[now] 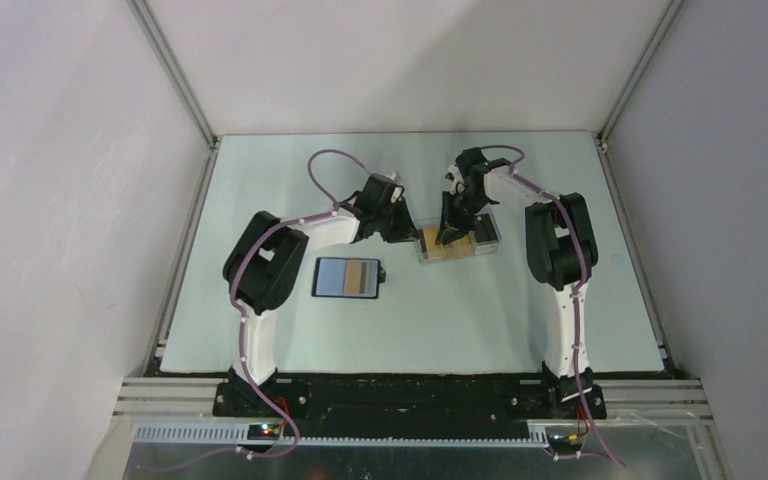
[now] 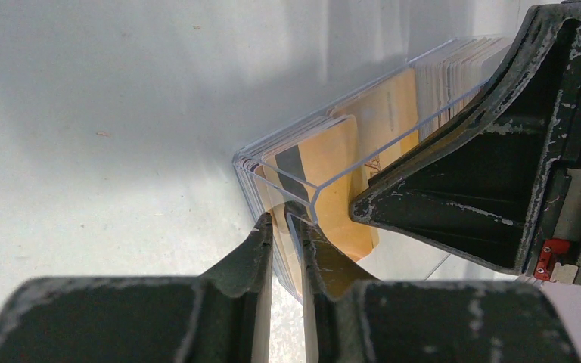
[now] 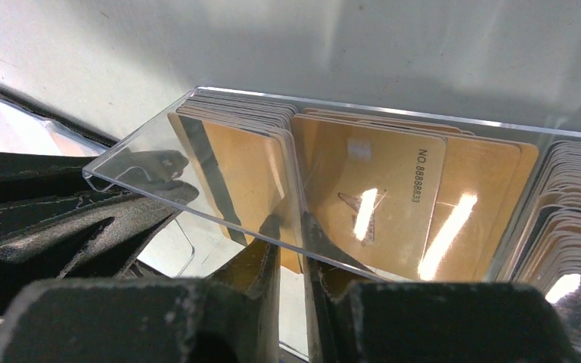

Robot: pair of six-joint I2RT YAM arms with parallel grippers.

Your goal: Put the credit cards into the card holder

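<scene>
Gold cards (image 3: 371,189) lie in a clear box (image 1: 433,259) with several compartments. My left gripper is shut on the box's left end wall, and gold shows at its fingertips. Over the middle compartments, my right gripper is shut to a narrow gap, its tips around a clear divider and the gold stack beside it. Whether a card is pinched there I cannot tell. A flat black-edged holder (image 1: 347,278) with blue and tan panels rests on the table in front of the left gripper.
A darker stack of cards (image 3: 575,219) fills the box's right end. Both arms meet closely over the box, and the right gripper's black finger (image 2: 454,166) looms large in the left wrist view. The table front (image 1: 450,325) is clear.
</scene>
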